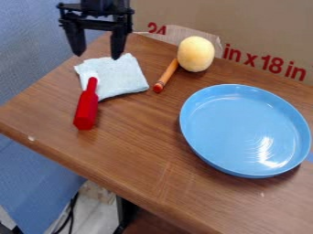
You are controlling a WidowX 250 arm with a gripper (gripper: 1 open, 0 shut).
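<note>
My black gripper [95,38] hangs at the top left, open, its two fingers apart with nothing between them, above a crumpled white cloth [117,75]. A red knife or bottle-like object [87,108] lies on the cloth's left edge and the wooden table. An orange stick with a red tip [169,74] lies right of the cloth. A pale yellow round object [196,54] sits at the back, and a blue plate [242,129] fills the right side.
The wooden table [146,174] is clear across its front and middle. A cardboard panel [266,41] stands behind it. The table's left edge drops to a blue surface [31,178].
</note>
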